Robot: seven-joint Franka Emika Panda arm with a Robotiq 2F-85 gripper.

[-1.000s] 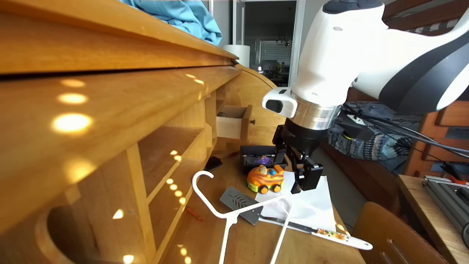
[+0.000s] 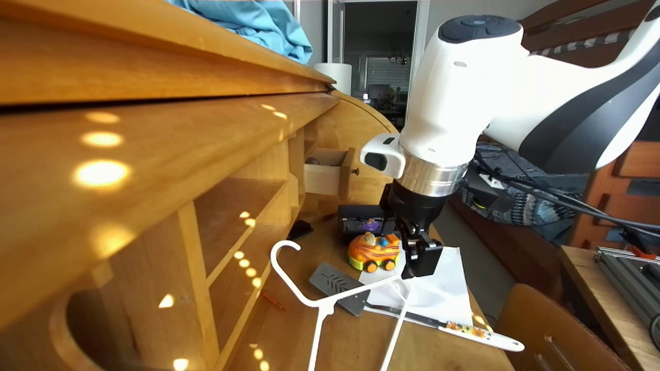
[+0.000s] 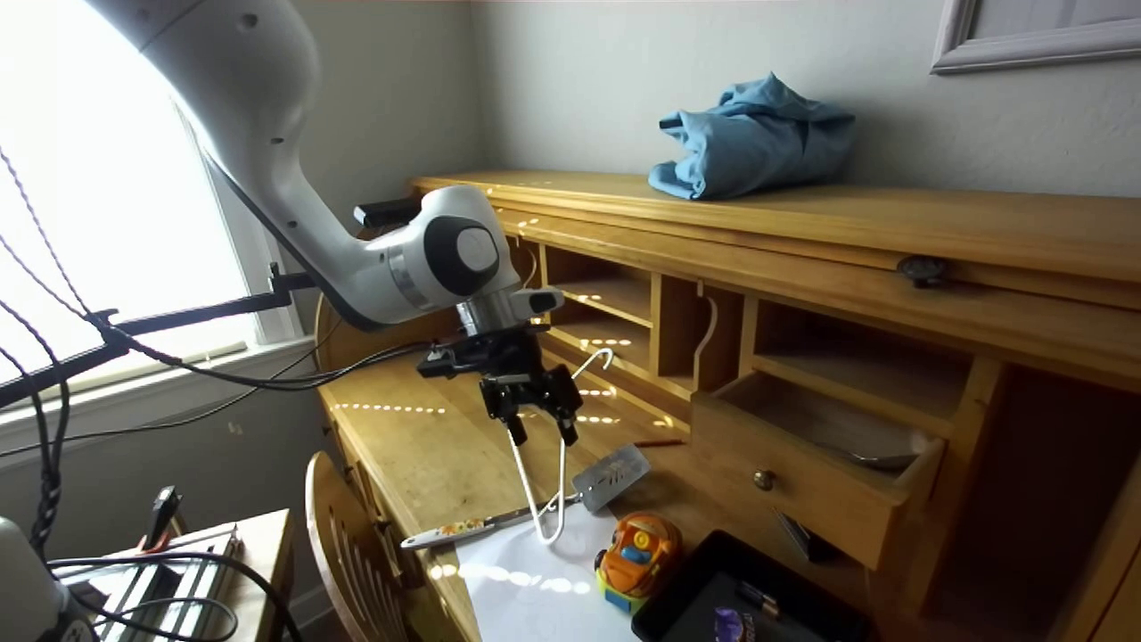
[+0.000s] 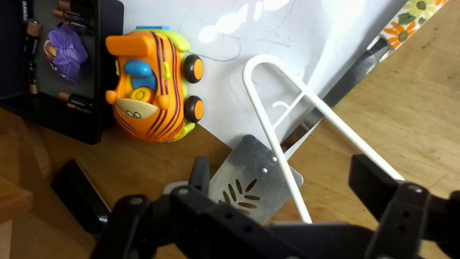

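My gripper (image 3: 543,433) points down above the desk, its fingers apart and nothing held between them. A white plastic hanger (image 2: 319,304) is below it, with one rounded end over the paper. In the wrist view, one bar of the hanger (image 4: 270,136) runs into the gap between the fingers and the other goes behind the right finger (image 4: 371,183); the gripper's body hides the rest. Under the hanger is a slotted metal spatula (image 4: 241,185) with a flowered handle (image 2: 476,334). An orange toy car (image 4: 148,88) stands on the paper's edge beside a black tray (image 4: 111,64).
Batteries (image 4: 32,41) and a purple wrapper (image 4: 65,51) lie in the tray. White paper (image 2: 442,278) covers part of the desk. An open drawer (image 3: 808,471) juts out near the tray. Cubbyholes line the back; a blue cloth (image 3: 754,144) lies on top. A chair (image 3: 353,535) stands in front.
My gripper has come lower and shifted left in exterior view 1, now nearer the hanger's end. The hanger, spatula, car and tray have stayed put.
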